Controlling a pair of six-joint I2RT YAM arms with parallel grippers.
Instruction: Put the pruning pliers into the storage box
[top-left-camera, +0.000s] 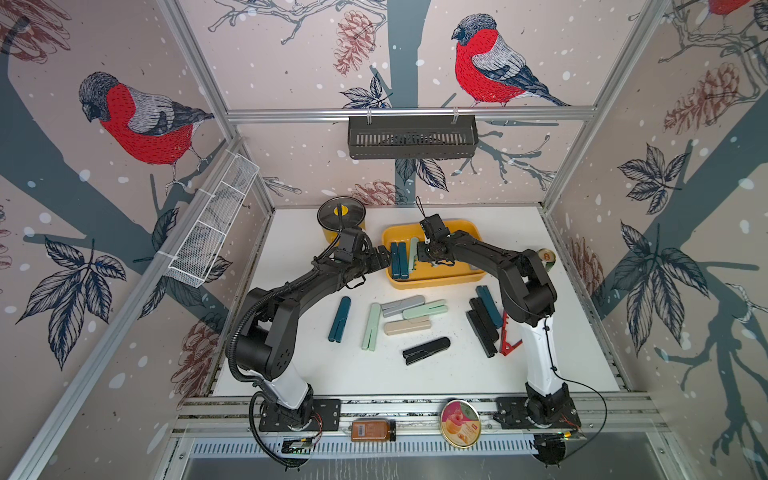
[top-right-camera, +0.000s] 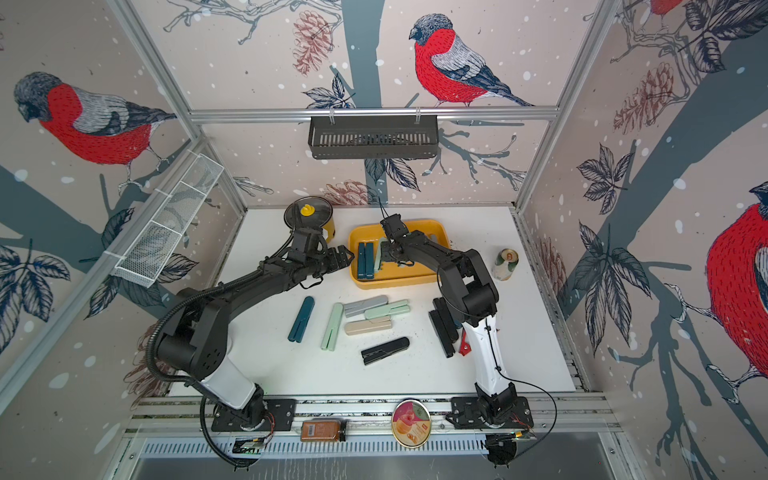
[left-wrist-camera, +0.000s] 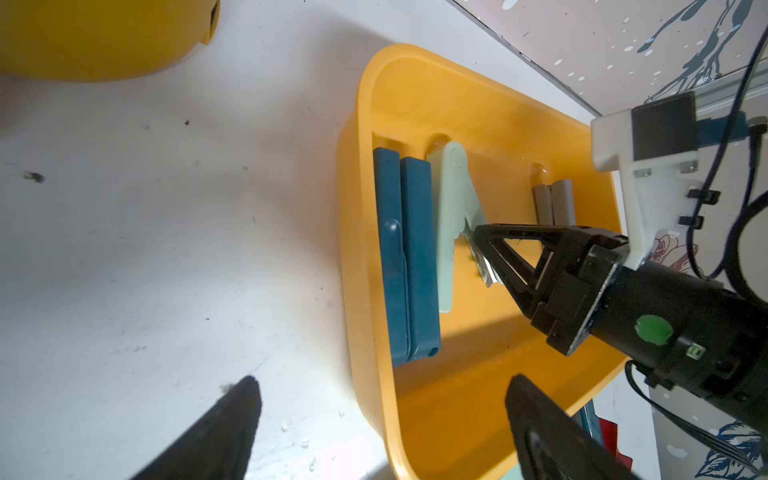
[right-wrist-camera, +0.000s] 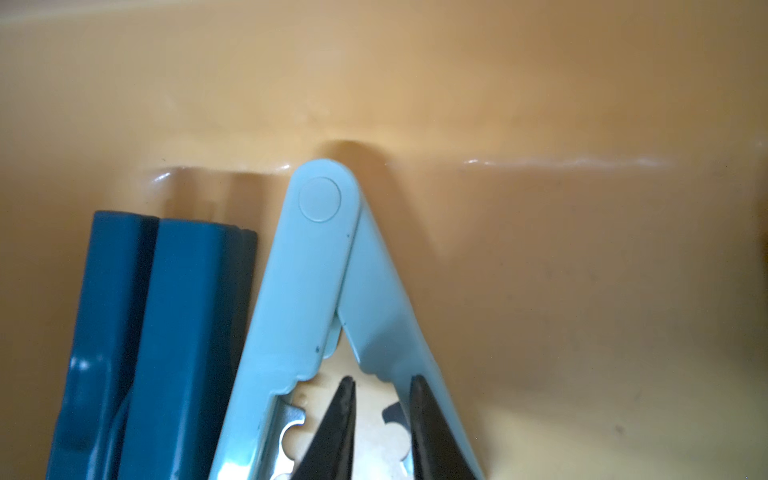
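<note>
Inside the orange storage box (top-left-camera: 436, 280), light green pliers (right-wrist-camera: 312, 264) lie spread in a V, hinge end at the back wall. My right gripper is down in the box at these pliers, its fingers part open with a gap between the tips. One fingertip overlaps the right handle in the right wrist view; whether it touches cannot be told. In the left wrist view, the right gripper's tips (left-wrist-camera: 485, 233) sit beside the pliers (left-wrist-camera: 449, 180). My left gripper hangs open and empty at the box's left wall.
Two dark blue tools (left-wrist-camera: 404, 256) stand along the box's left side; grey ones (left-wrist-camera: 553, 201) lie at its right. On the table in front are blue (top-left-camera: 339, 319), green (top-left-camera: 371, 326) and black (top-left-camera: 426, 350) tools, among several others. A pot (top-left-camera: 341, 214) stands behind left.
</note>
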